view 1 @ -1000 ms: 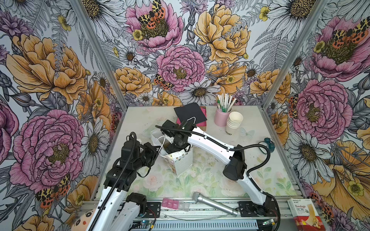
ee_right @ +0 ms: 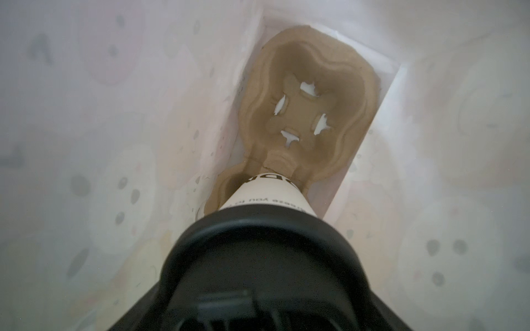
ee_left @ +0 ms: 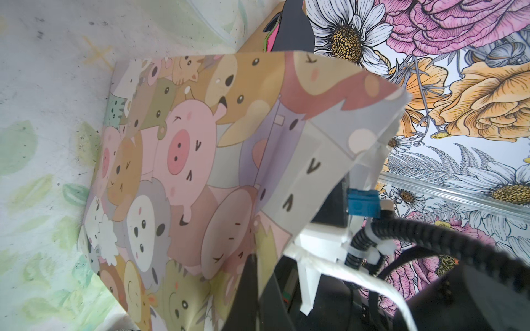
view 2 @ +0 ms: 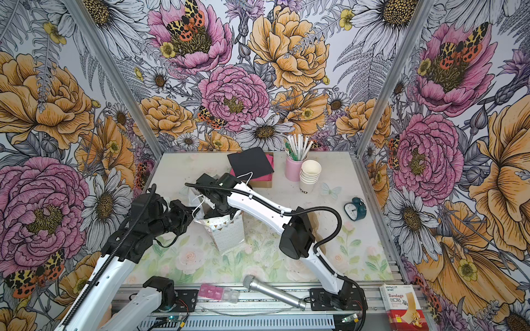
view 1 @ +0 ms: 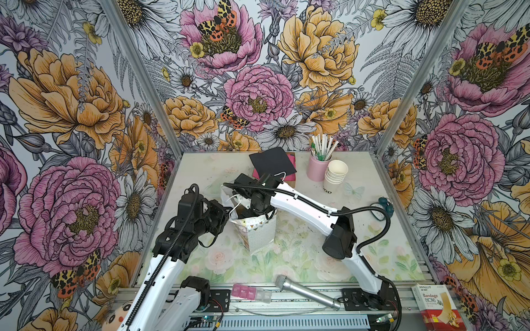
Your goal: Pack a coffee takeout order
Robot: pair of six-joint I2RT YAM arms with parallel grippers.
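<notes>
A paper bag (view 1: 256,234) printed with cartoon animals stands upright at the left middle of the table, its top pulled wide. At its near left rim, my left gripper is shut with the thin paper edge between its fingers. My right gripper (view 1: 260,208) reaches down inside the bag. The right wrist view shows a brown cup carrier (ee_right: 298,113) on the bag's floor, with its far socket empty. A white cup (ee_right: 267,190) with a black lid (ee_right: 265,242) stands over the near socket. My right gripper is open around the lid; its fingertips are hidden.
Behind the bag lies a black sheet (view 1: 273,163) on a pink box. A pink holder (view 1: 317,168) with straws and stacked paper cups (view 1: 335,175) stand at the back right. A small clock (view 2: 355,209) sits at the right. A microphone (view 1: 306,291) lies along the front edge.
My left gripper has shifted slightly right and away from the front, onto the bag's rim. My right gripper has moved a little toward the front inside the bag.
</notes>
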